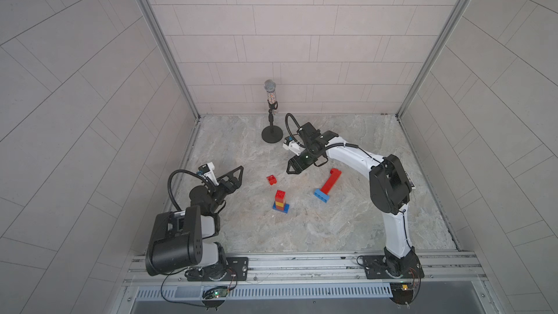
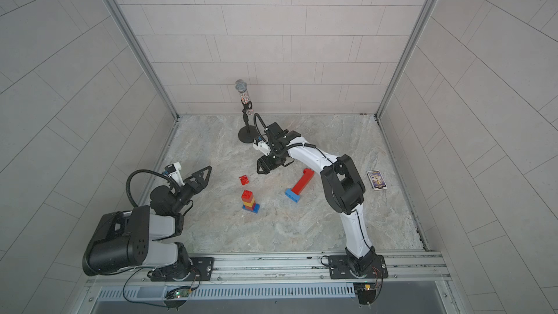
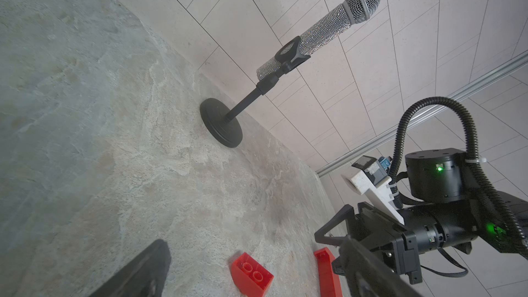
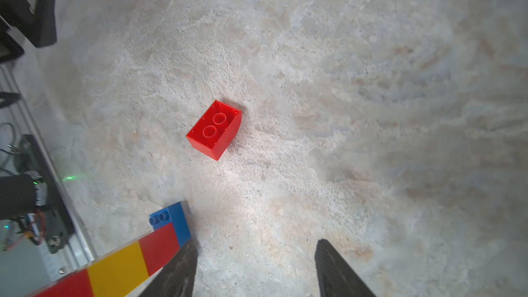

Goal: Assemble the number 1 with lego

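A small red brick [image 1: 271,179] lies alone on the table, studless underside up in the right wrist view [image 4: 214,126]. Nearer the front stands a red and yellow stack [image 1: 280,197] on a blue brick [image 4: 181,217]. A long red piece [image 1: 330,180] with a blue brick [image 1: 320,195] across its front end lies to the right. My right gripper [image 1: 293,166] is raised behind and right of the small red brick, open and empty. My left gripper [image 1: 237,174] stands open at the left, empty.
A microphone on a black stand [image 1: 272,133] stands at the back. A card pack [image 2: 376,179] lies at the far right. The table's back left and front middle are clear.
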